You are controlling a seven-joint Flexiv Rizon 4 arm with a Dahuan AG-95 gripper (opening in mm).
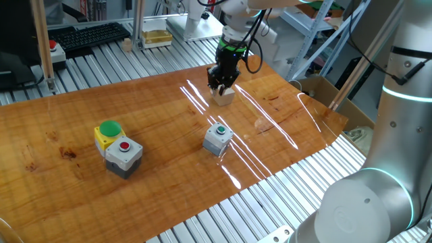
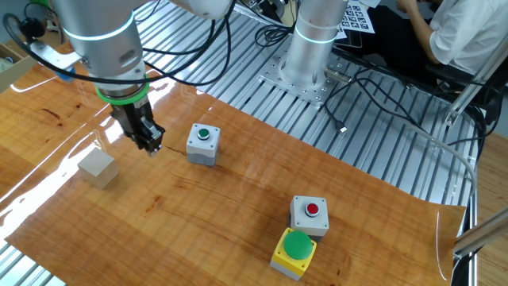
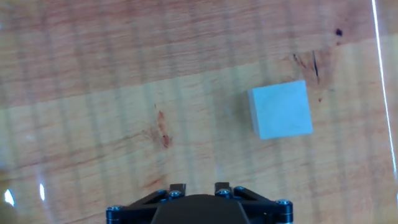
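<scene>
A pale wooden cube (image 1: 223,98) lies on the brown tabletop, near its far edge in exterior view 1. In the wrist view the cube (image 3: 282,110) is right of centre, beyond the fingertips and off to one side. My gripper points down with a gap between its two fingertips and nothing in it. From exterior view 2, the gripper (image 2: 149,149) hangs above the table beside the cube (image 2: 98,168), apart from it. In exterior view 1 the gripper (image 1: 217,89) overlaps the cube's top edge.
A grey box with a green button (image 2: 204,143) stands near the gripper. Farther along the table, a grey box with a red button (image 2: 309,214) adjoins a yellow box with a large green button (image 2: 294,253). Bare wood (image 1: 67,196) lies around them.
</scene>
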